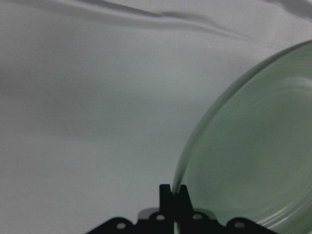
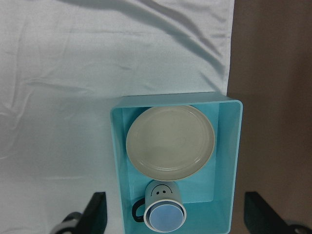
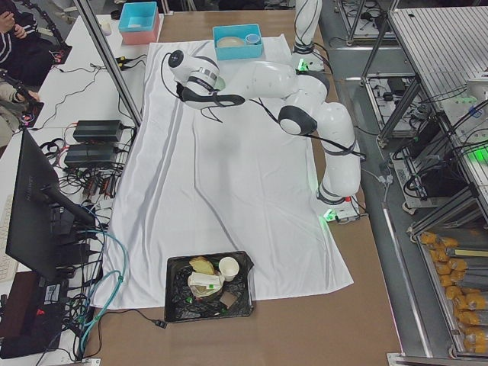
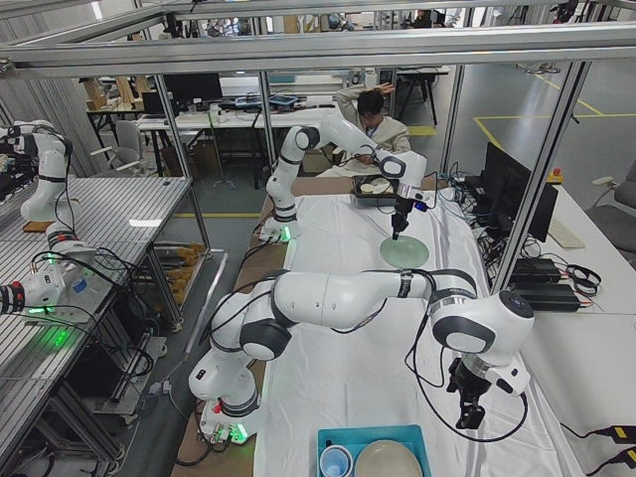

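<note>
A pale green plate (image 4: 403, 252) is held above the white cloth. My left gripper is at its rim, fingers close together with the rim at them, apparently gripping it; in the camera right view that gripper (image 4: 398, 227) points down at the plate (image 1: 253, 146). My right gripper stands open above the cloth by a blue bin (image 2: 225, 161), which holds a beige plate (image 2: 170, 141) and a smiley mug (image 2: 164, 207) with a blue inner cup. In the camera left view the left gripper is hidden behind its arm.
A black tray (image 3: 175, 301) with food items and a white cup sits at the opposite end of the cloth. Monitors and cables (image 3: 76, 175) line one side; metal frames (image 3: 381, 114) the other. The middle cloth is largely clear.
</note>
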